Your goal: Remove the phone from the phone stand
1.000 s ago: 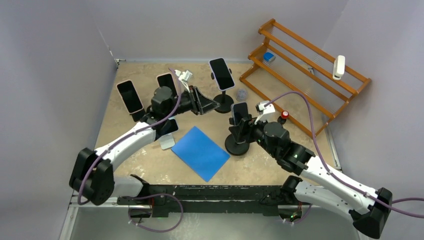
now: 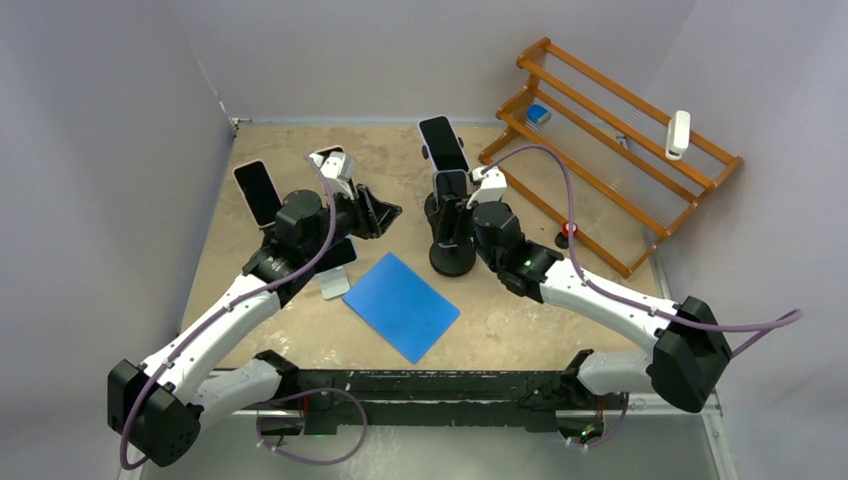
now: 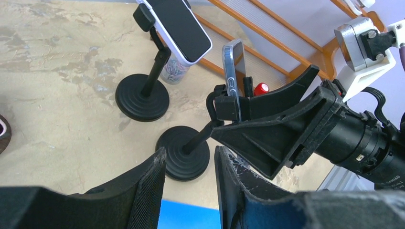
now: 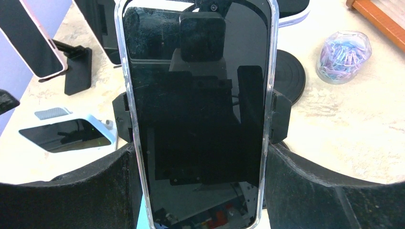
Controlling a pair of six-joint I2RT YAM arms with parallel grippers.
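A clear-edged phone [image 4: 200, 105] fills the middle of the right wrist view, held upright in a round-based black phone stand [image 2: 452, 260]. My right gripper has its fingers along both long edges of this phone, shut on it. In the left wrist view, the stand's clamp [image 3: 226, 108] still sits around the phone, and the black base [image 3: 184, 155] hangs or rests below it; I cannot tell which. Left of the stand, my left gripper [image 2: 393, 212] is open, and only empty space shows between its fingertips in the left wrist view.
Close behind is a second stand with a lilac-edged phone [image 2: 443, 145]. More phones on stands, such as the pink-edged one [image 2: 257, 193], stand at the left. A blue sheet [image 2: 402, 307] lies in front. A wooden rack [image 2: 610, 150] fills the back right.
The right gripper, phone and stand have moved together, left and toward the back, closer to the second stand. My left gripper has drawn back to the left.
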